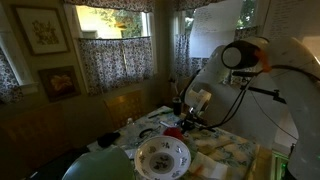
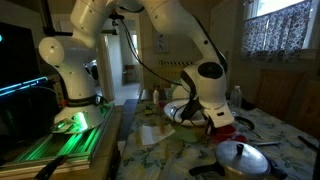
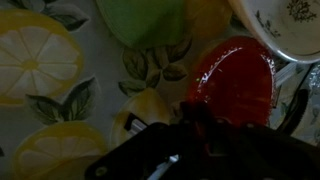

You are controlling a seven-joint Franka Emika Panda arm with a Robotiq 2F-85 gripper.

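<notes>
A glossy red dish lies on the lemon-print tablecloth, at the right of the wrist view. Its near part is hidden under my gripper, whose dark fingers come down over the dish's left edge. They appear shut on that edge, though the dim light hides the exact contact. From exterior view 2, my gripper points down right at the red dish. In exterior view 1 a bit of the red dish shows behind a white patterned bowl.
Close to the dish stands a lidded metal pot. A white patterned bowl and a green cloth lie nearby. Behind the arm is a large pale bowl. Tablecloth at the wrist view's left is clear.
</notes>
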